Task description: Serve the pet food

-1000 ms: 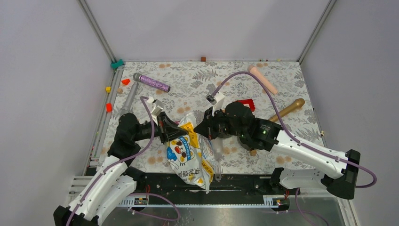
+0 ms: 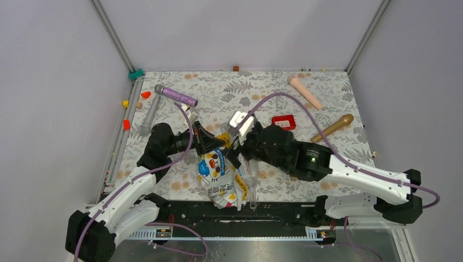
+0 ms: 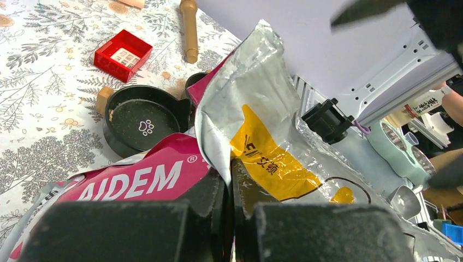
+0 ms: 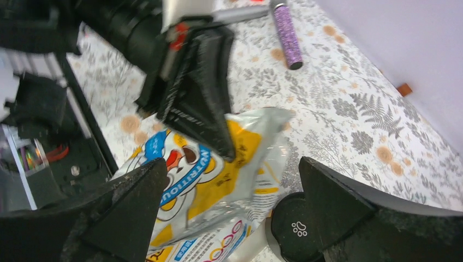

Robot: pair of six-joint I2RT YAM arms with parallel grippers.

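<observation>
A pet food bag (image 2: 218, 180) hangs from my left gripper (image 2: 217, 143) near the front edge, its silver, yellow and magenta top pinched between the fingers in the left wrist view (image 3: 232, 185). My right gripper (image 2: 233, 153) is beside the bag's top; in the right wrist view its blurred fingers stand wide apart (image 4: 136, 207), above the bag. A black paw-print bowl (image 3: 142, 123) lies past the bag, with a second dark round dish partly hidden behind the bag.
A red box (image 2: 284, 121), a gold rod (image 2: 332, 127), a pink rod (image 2: 306, 93) and a purple microphone (image 2: 177, 96) lie around. The table's back middle is clear.
My left gripper and bag have moved slightly right since a second ago. The right arm has shifted slightly by the bag.
</observation>
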